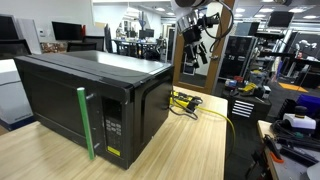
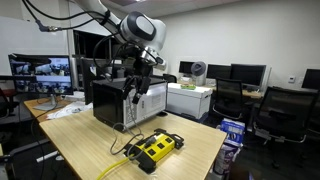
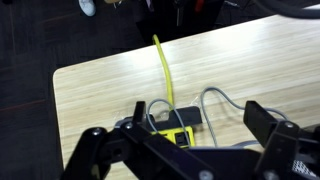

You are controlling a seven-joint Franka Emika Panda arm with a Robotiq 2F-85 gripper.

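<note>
My gripper is open in the wrist view, its two dark fingers wide apart with nothing held. It hangs in the air above the table. Below it, a yellow and black device, perhaps a power strip, is partly visible, with grey cables around it. A black microwave with a green handle fills much of exterior view 1. The gripper is beyond the microwave there, well apart from it. Whether the microwave door is fully closed is hard to tell.
A yellow cord runs from the device toward the table's edge. The wooden table has bare room beside the device. Black office chairs and desk monitors stand away from it.
</note>
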